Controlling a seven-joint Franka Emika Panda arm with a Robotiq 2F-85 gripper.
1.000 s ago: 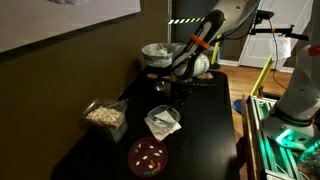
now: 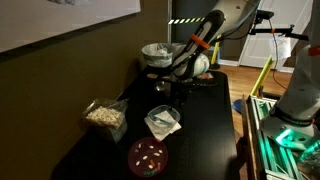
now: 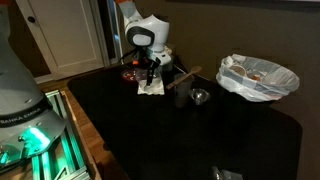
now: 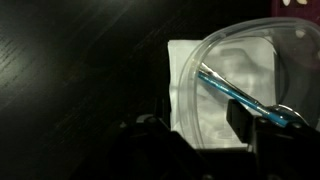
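A clear plastic container (image 2: 161,120) rests on a white napkin (image 2: 174,129) on the dark table. In the wrist view, a utensil with a blue handle (image 4: 236,94) and a metal end lies inside the container (image 4: 188,88). My gripper is open, its dark fingers spread near the container's edge, and I see nothing held between them. Exterior view 1 has the gripper (image 2: 179,98) just beyond the container. From exterior view 2, the gripper (image 3: 150,76) appears close to the napkin (image 3: 153,88); the container is hard to make out there.
A red plate (image 2: 148,157) with small pieces sits near the container. A bag of pale pieces (image 2: 105,118) stands by the wall. Beyond are a lined white basket (image 3: 254,78), a dark cup (image 3: 182,94) and a metal bowl (image 3: 200,97). The table's near middle (image 3: 150,135) is clear.
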